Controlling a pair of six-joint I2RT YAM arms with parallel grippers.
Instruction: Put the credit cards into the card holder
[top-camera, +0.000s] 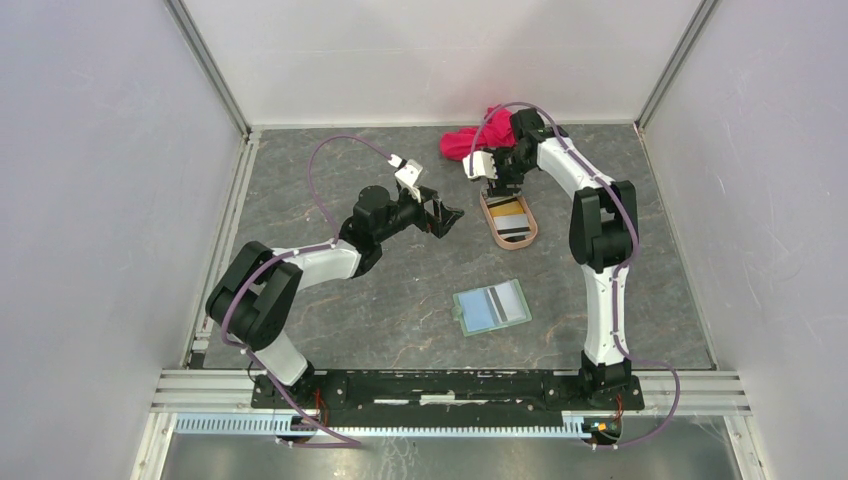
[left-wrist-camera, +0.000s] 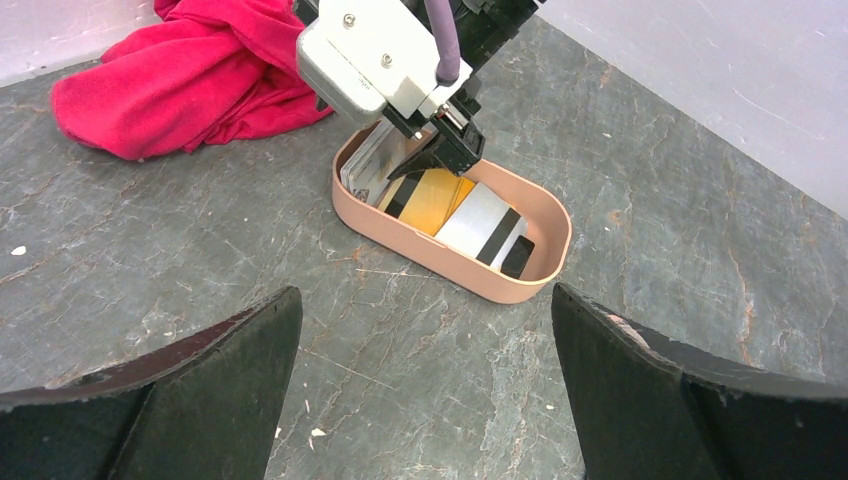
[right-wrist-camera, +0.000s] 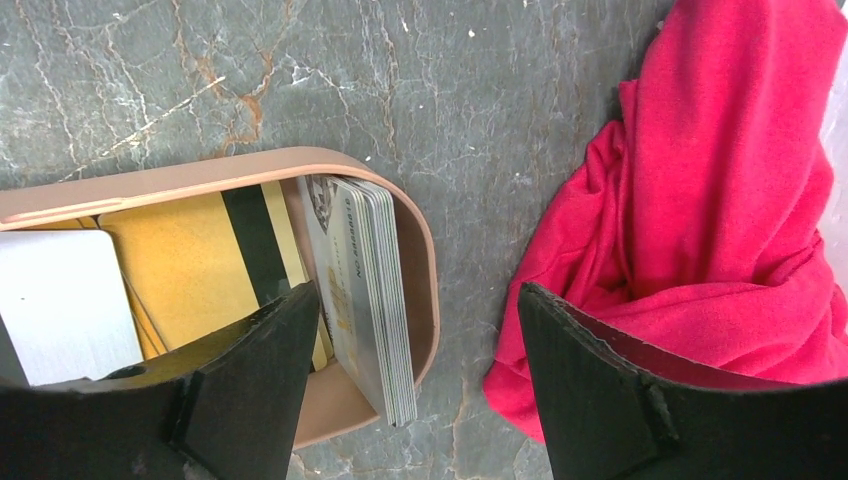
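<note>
A pink open box (left-wrist-camera: 440, 259) holds yellow cards (left-wrist-camera: 430, 201), white cards (right-wrist-camera: 62, 305) and, at one end, an upright stack of cards (right-wrist-camera: 360, 290). My right gripper is right over that end, open, one finger inside the box beside the stack, the other outside. My left gripper hangs open left of the box, nothing between its fingers. Nearer the front in the top view lies a flat green-edged item (top-camera: 491, 307) with blue and grey pockets, apparently the card holder.
A red cloth (top-camera: 460, 140) lies behind the box. Grey floor is clear on the left and around the flat item; walls bound the sides and back.
</note>
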